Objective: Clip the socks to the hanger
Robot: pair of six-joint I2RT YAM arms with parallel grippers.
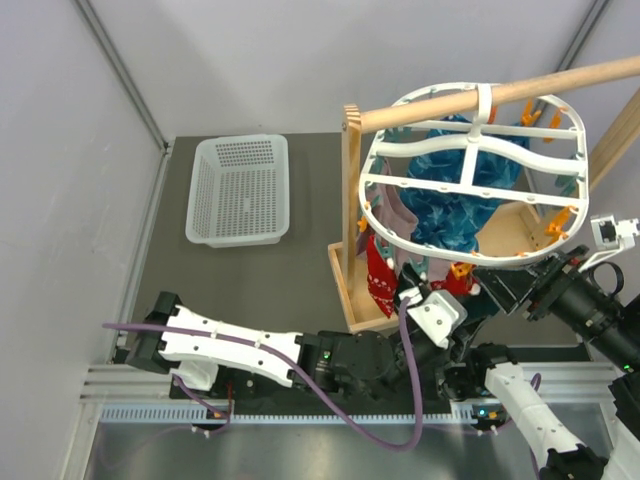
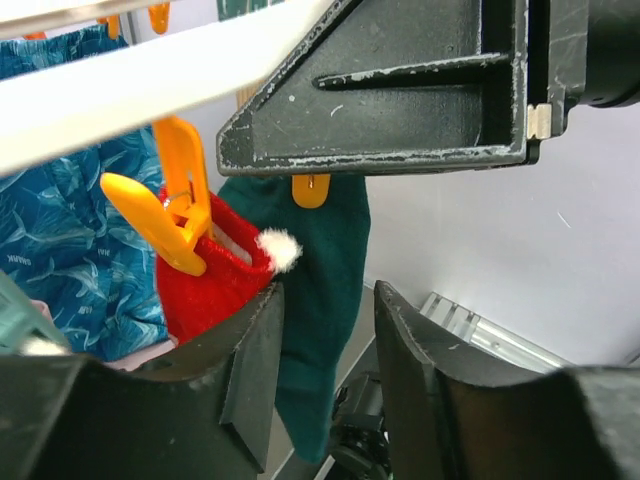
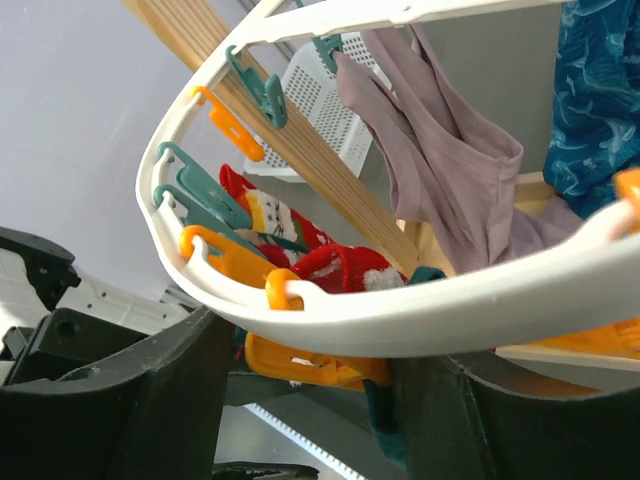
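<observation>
The white hanger (image 1: 470, 160) hangs from a wooden bar, its front rim over both grippers. A red sock with white trim (image 2: 215, 275) hangs in an orange clip (image 2: 185, 205). Beside it a dark green sock (image 2: 325, 260) hangs beneath the tip of another orange clip (image 2: 311, 191). My left gripper is open below, its fingertips apart; the green sock shows behind the gap. In the right wrist view, my right gripper has its fingers on either side of an orange clip (image 3: 315, 362) under the rim; whether they press it cannot be made out.
Blue patterned cloth (image 1: 455, 185) and mauve cloth (image 3: 430, 150) hang inside the ring. More clips, such as a green clip (image 3: 258, 88), line the rim close to the grippers. A wooden stand (image 1: 350, 200) is under the hanger; a white basket (image 1: 238, 190) stands to its left.
</observation>
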